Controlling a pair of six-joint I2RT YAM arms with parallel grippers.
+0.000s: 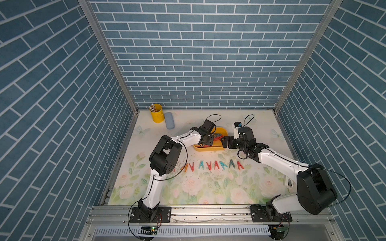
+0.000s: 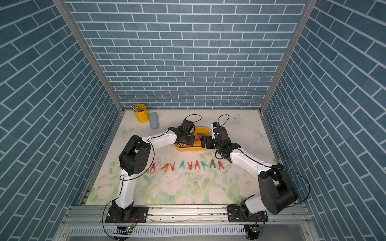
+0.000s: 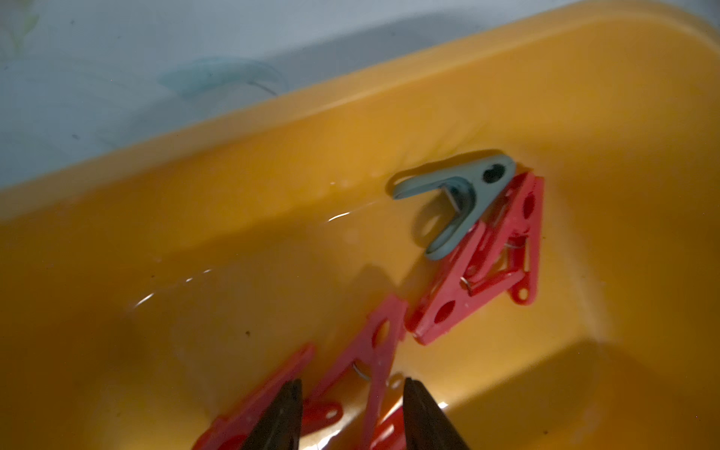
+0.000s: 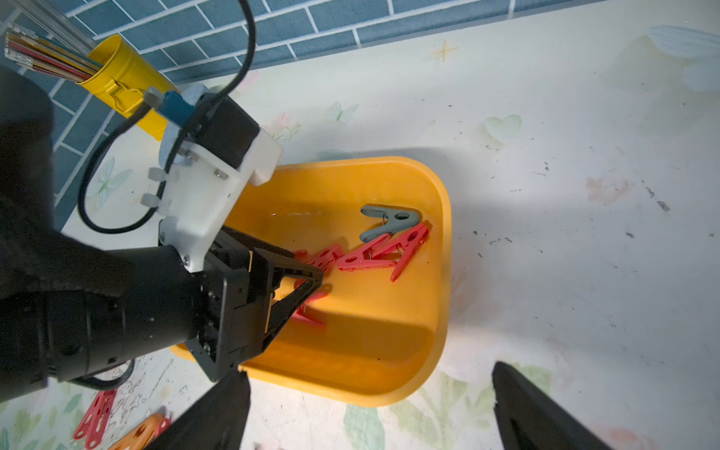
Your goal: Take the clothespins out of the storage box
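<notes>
The orange storage box (image 4: 390, 345) holds a grey clothespin (image 3: 472, 187) and several red clothespins (image 3: 450, 300). My left gripper is low over the box's interior, open, with its fingertips at a red clothespin (image 3: 378, 345) in the left wrist view; whether it touches it I cannot tell. My right gripper hangs open just right of the box, nothing seen between its fingers. A row of loose clothespins (image 2: 190, 165) in red, orange, teal and grey lies on the table in front of the box.
A yellow pencil cup (image 1: 157, 115) and a grey-blue pouch (image 1: 169, 121) stand or lie at the back left. The table (image 2: 253, 124) is fairly clear right of the box and along the front edge.
</notes>
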